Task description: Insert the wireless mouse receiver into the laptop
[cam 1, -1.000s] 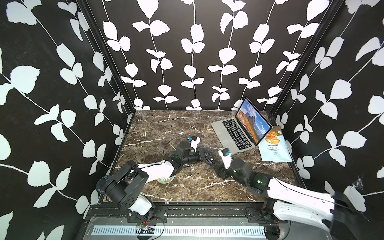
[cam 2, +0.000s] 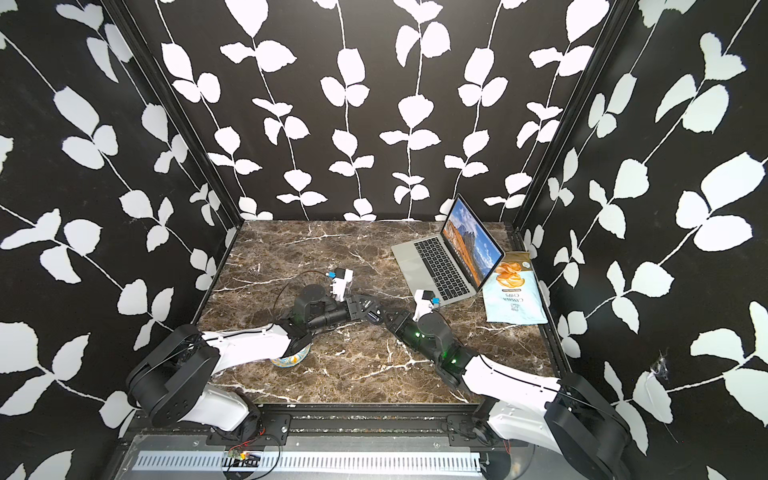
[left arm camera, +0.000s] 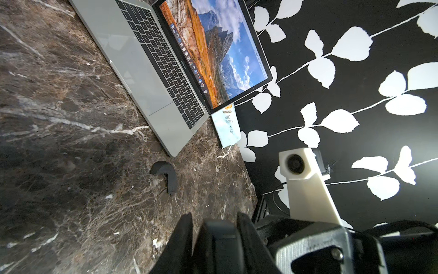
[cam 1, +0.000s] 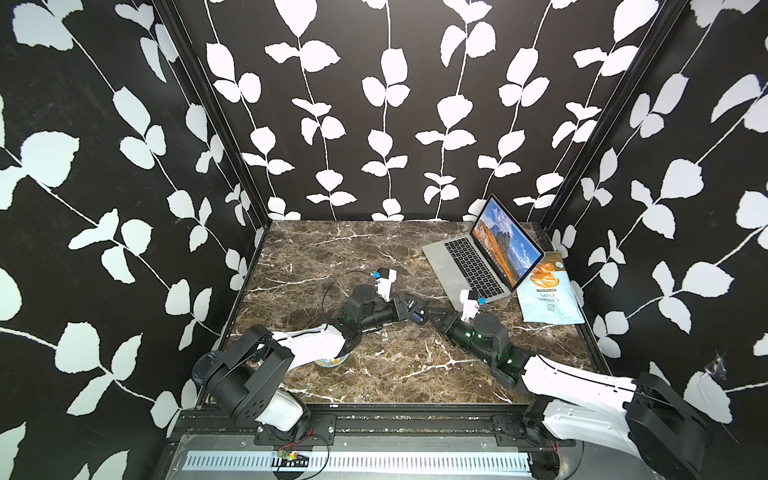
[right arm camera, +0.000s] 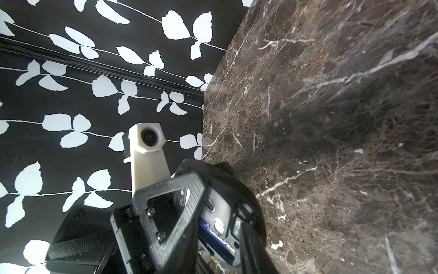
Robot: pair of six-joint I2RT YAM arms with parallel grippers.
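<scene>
The black mouse (cam 1: pixel 417 312) is held off to the left of the laptop by my left gripper, whose fingers are shut on it. Its underside faces my right gripper, with the battery bay open and a blue battery (right arm camera: pixel 216 239) inside. A small silver piece (right arm camera: pixel 237 226), apparently the receiver, shows in the mouse beside one right fingertip. The right fingers stand apart right at the mouse; whether they grip anything is unclear. The laptop (cam 1: pixel 458 281) stands open at the back right, screen lit.
A loose curved black piece (left arm camera: pixel 165 175) lies on the marble table near the laptop's corner. A blue chips bag (cam 1: pixel 550 300) lies right of the laptop. A round patterned object (cam 1: pixel 331 362) is partly under the left arm. The table's back left is mostly free.
The right gripper has moved from where it was a second ago, and is now close to the mouse. The left arm and mouse stay nearly still.
</scene>
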